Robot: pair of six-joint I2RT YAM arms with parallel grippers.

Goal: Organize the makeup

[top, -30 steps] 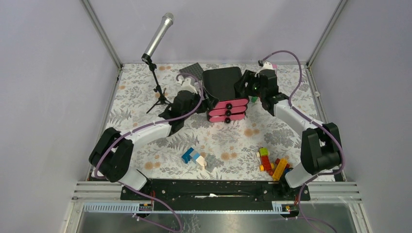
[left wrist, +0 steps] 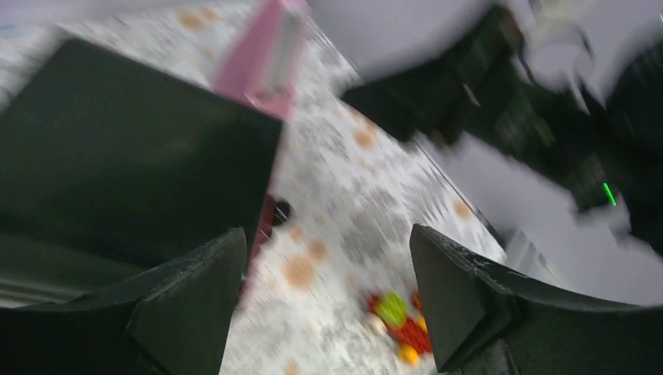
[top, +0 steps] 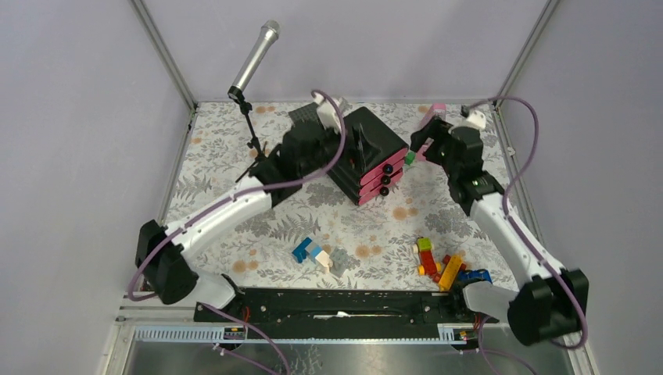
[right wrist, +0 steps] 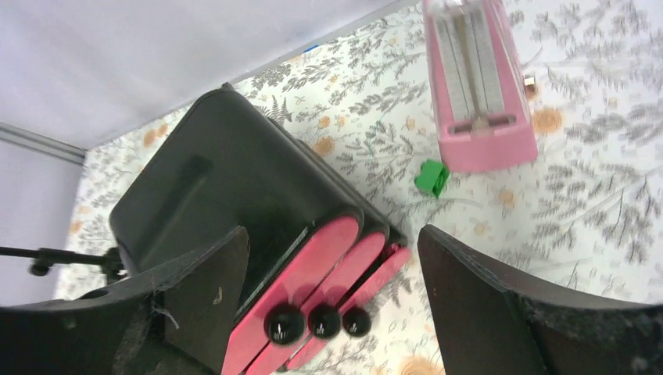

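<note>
A black-topped chest (top: 383, 131) with pink drawers and round black knobs stands turned at an angle, its drawer fronts facing front right. All three drawers look closed in the right wrist view, where the chest (right wrist: 227, 164) fills the left side. Over its top hangs my left gripper (top: 362, 151), open, nothing between its fingers; its wrist view is blurred. My right gripper (top: 419, 144) stands open and empty, off the chest's right side. Behind and right of the chest lies a pink box (right wrist: 489, 152) with a greyish inside. No separate makeup pieces can be made out.
A small green block (right wrist: 431, 178) lies between chest and pink box. A microphone (top: 256, 58) on a stand is at the back left. Blue and white blocks (top: 313, 251) lie front centre, a red and yellow toy (top: 426, 259) front right. Between them the cloth is clear.
The chest has turned from facing front to facing front right. My left gripper has moved over its top. The right gripper has drawn away to the right.
</note>
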